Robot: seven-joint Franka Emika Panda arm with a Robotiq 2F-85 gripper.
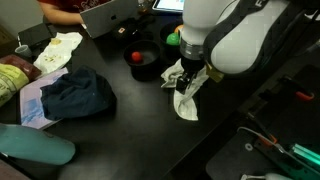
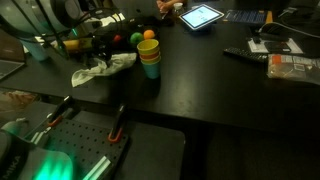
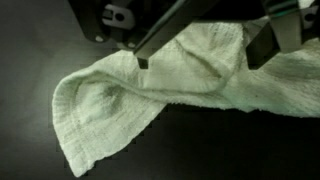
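A crumpled white cloth [image 3: 110,115] lies on the dark table, spread beneath my gripper in the wrist view. The two fingers stand well apart, with a raised fold of the cloth showing between and below them. From exterior view 1, the cloth [image 1: 186,104] shows under the arm, which hides its right part. Exterior view 2 has the same cloth [image 2: 103,68] on the table beside the gripper; whether the fingertips touch it I cannot tell.
Behind the cloth is a black bowl [image 1: 144,58] with a red ball [image 1: 137,57]. A dark cloth bundle [image 1: 78,95] and a teal container [image 1: 36,145] lie to the left. Stacked yellow and blue cups [image 2: 150,58] stand right of the cloth in exterior view 2.
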